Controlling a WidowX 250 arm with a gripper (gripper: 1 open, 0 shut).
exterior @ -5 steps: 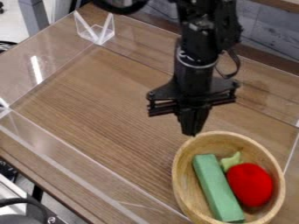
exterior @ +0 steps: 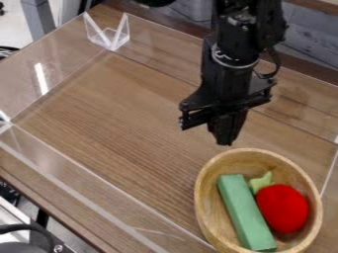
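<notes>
The black gripper (exterior: 224, 119) hangs over the table just behind the wooden bowl, its fingers pointing down. Whether they are open or shut is hard to make out; I see no object between them. The bowl (exterior: 207, 198) at the lower right holds a green bar (exterior: 242, 210), a red round object (exterior: 283, 208) and a small pale green piece (exterior: 259, 182) partly hidden behind the red one.
The wooden table (exterior: 106, 138) is clear across its left and middle. A clear plastic holder (exterior: 109, 32) stands at the back left edge. A grey wall (exterior: 310, 44) runs behind, with black cables at the lower left.
The gripper has shifted slightly up and back, away from the bowl. The bowl and its contents look unmoved.
</notes>
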